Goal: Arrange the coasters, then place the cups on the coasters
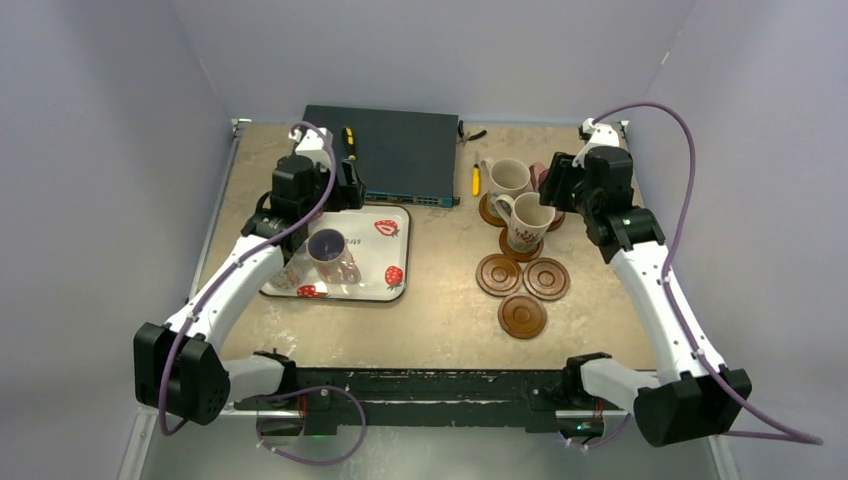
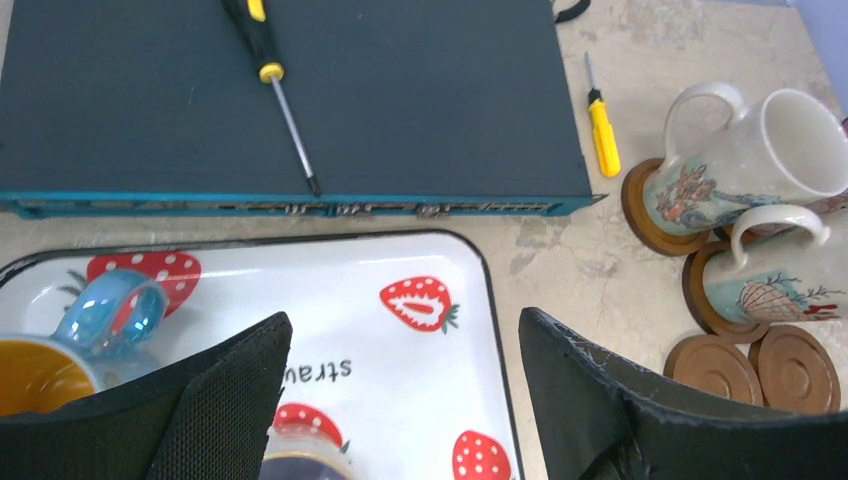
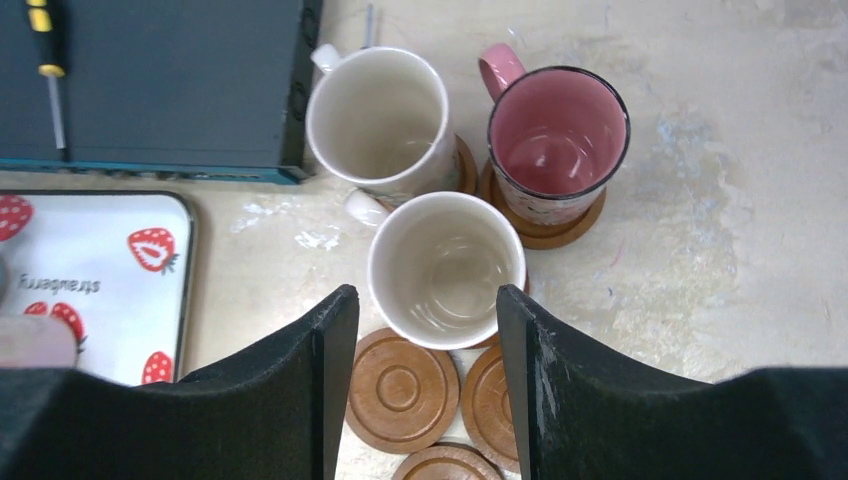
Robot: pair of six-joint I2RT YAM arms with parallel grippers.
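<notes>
Three mugs stand upright on brown coasters at the right: a white mug at the back point(image 1: 508, 177), a white mug in front of it point(image 1: 527, 221), and a pink mug point(image 3: 558, 145). Three bare coasters point(image 1: 521, 315) lie nearer the front edge. My right gripper is open above and beside the front mug, with nothing between its fingers. My left gripper stands open over the strawberry tray point(image 2: 430, 355), also empty. On that tray are a mug with a dark inside point(image 1: 330, 252) and a blue mug, yellow within point(image 2: 105, 325).
A dark flat box point(image 1: 405, 150) fills the back, bearing a screwdriver point(image 2: 270, 70). A small yellow screwdriver point(image 1: 476, 180) and pliers point(image 1: 470, 133) lie right of it. Between the tray and coasters the tabletop point(image 1: 440, 285) is clear.
</notes>
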